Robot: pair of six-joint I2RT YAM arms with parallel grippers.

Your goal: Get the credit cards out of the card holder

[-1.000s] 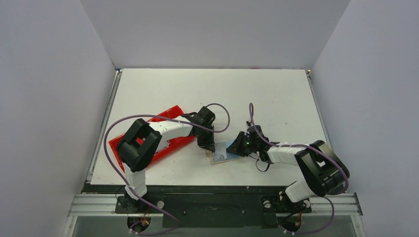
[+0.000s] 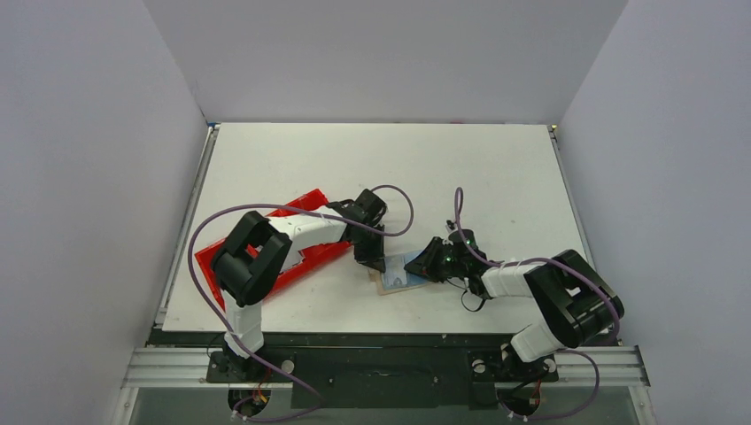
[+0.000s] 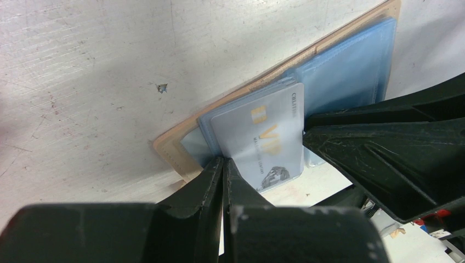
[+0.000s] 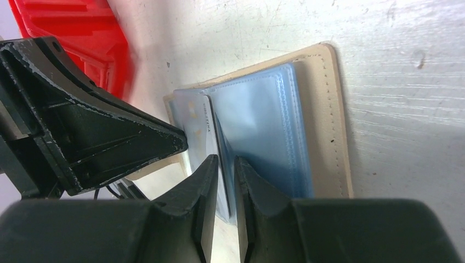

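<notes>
An open card holder, tan at its border with blue pockets [image 3: 351, 71], lies on the table between my grippers. On its left half a silver card [image 3: 260, 137] with gold lettering shows almost its whole face, over stacked layers. My left gripper is shut at the left edge of that card; whether its tips pinch anything thin is hidden. From the other side, my right gripper has its fingers closed down at the edge of the silver card [image 4: 216, 145], which stands slightly raised from the blue pocket. I cannot make out whether the card is pinched.
Left of the card holder, under my left arm, lies a red tray [image 2: 305, 261] with compartments. The back and front right of the white table [image 2: 381, 159] are clear. Both grippers are close together over the holder.
My right gripper and its cable have shifted slightly, mostly to the right, since a second ago. The left arm has barely moved. The card holder stays in place.
</notes>
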